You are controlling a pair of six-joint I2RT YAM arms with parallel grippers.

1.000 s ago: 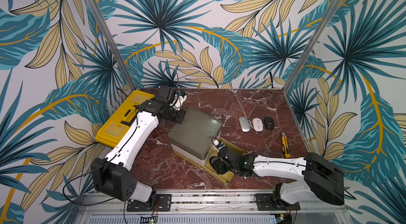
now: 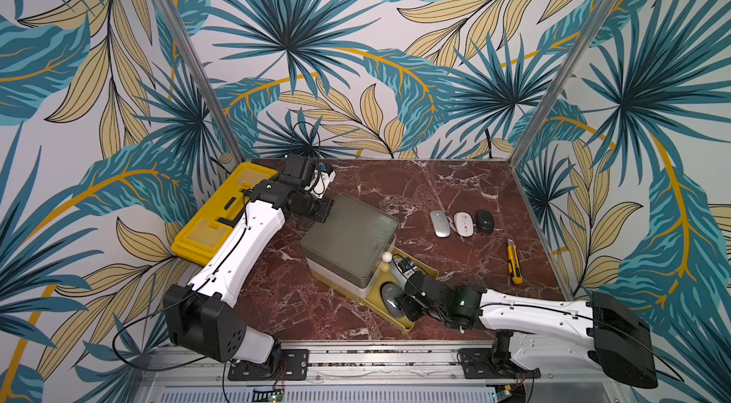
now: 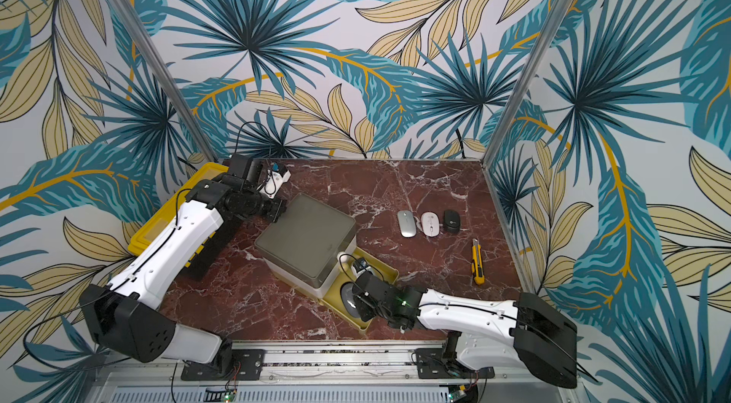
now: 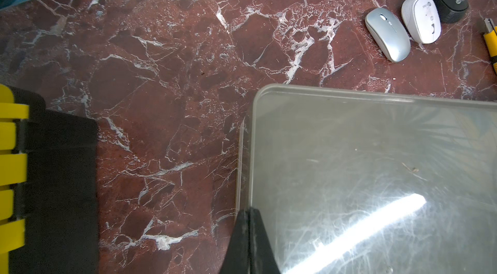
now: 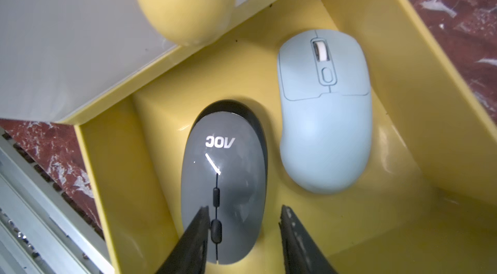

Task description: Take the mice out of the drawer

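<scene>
The open yellow drawer (image 5: 414,51) extends from the grey-lidded box (image 2: 348,231). In the right wrist view, a dark grey AOC mouse (image 5: 222,149) and a pale blue mouse (image 5: 325,129) lie side by side in it. My right gripper hangs over the drawer, fingers apart, its left finger over the grey mouse's lower part, nothing held. My left gripper is shut at the box lid's left edge, nothing visible between its fingers.
A silver mouse (image 2: 439,224), white mouse (image 2: 463,224) and black mouse (image 2: 484,221) stand in a row right of the box, near a yellow cutter (image 2: 514,262). A yellow case (image 2: 205,228) lies at left. The back middle is clear.
My right arm has shifted right and toward the front, showing more of the drawer and round knob in the top left view. My left arm has not visibly moved.
</scene>
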